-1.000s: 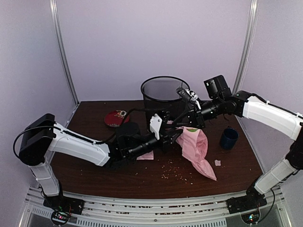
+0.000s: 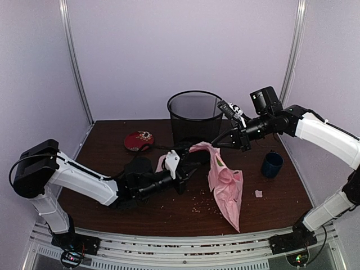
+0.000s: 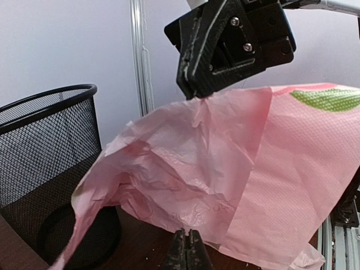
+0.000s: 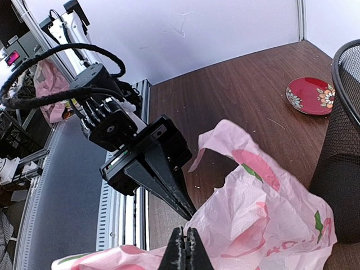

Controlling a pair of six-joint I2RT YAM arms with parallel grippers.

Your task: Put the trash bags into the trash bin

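Note:
A pink trash bag (image 2: 226, 188) hangs loosely from my right gripper (image 2: 215, 144), which is shut on its upper edge. In the left wrist view, the tips of the right gripper pinch the crumpled top of the bag (image 3: 185, 163). My left gripper (image 2: 194, 163) is low, left of the hanging bag. Its fingers (image 3: 185, 250) are shut and overlap the bag's lower edge; no film clearly shows between them. Another stretch of the bag (image 4: 264, 185) spreads toward the bin in the right wrist view. Behind both grippers stands the black mesh trash bin (image 2: 195, 118), upright.
A red patterned plate (image 2: 139, 140) is at the left back. To the right sit a dark blue mug (image 2: 272, 164) and a small pink scrap (image 2: 259, 193). Crumbs (image 2: 205, 205) are scattered on the table between the arms. The front left of the table is clear.
My left gripper has drawn back left and slightly lower. The right gripper has moved slightly right, and the bag now hangs longer and narrower, its tip lower.

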